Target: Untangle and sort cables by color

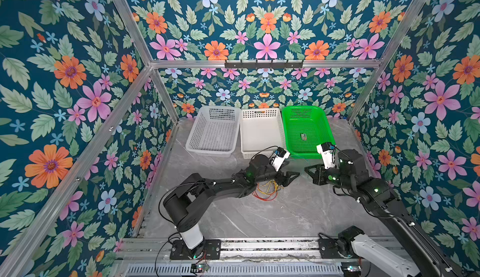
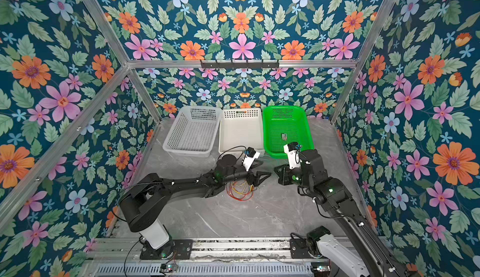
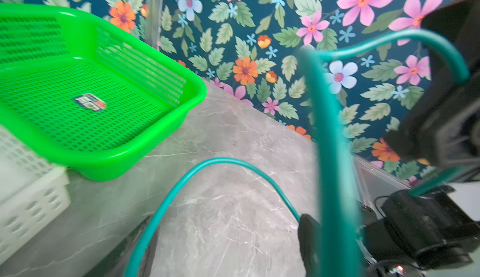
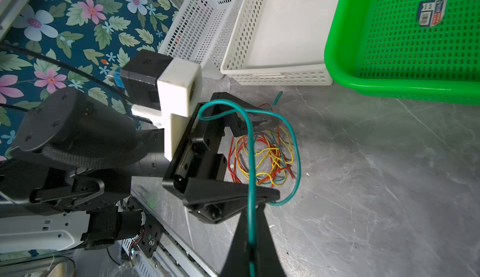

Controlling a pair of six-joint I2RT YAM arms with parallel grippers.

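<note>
A tangle of red, yellow and teal cables [image 4: 270, 162] lies on the grey table beneath my left gripper [image 1: 291, 171], whose fingers are apart with nothing clearly gripped between them. A teal cable [image 4: 251, 152] loops up across the left gripper to my right gripper [image 2: 280, 174], which is shut on it, just right of the left one, in front of the green basket. In the left wrist view the teal cable [image 3: 330, 177] runs close past the camera, blurred.
Three baskets stand along the back: translucent [image 1: 212, 129], white [image 1: 262, 132] and green [image 1: 307, 117], the last holding only a small label. Bare table lies in front of the arms and at the left.
</note>
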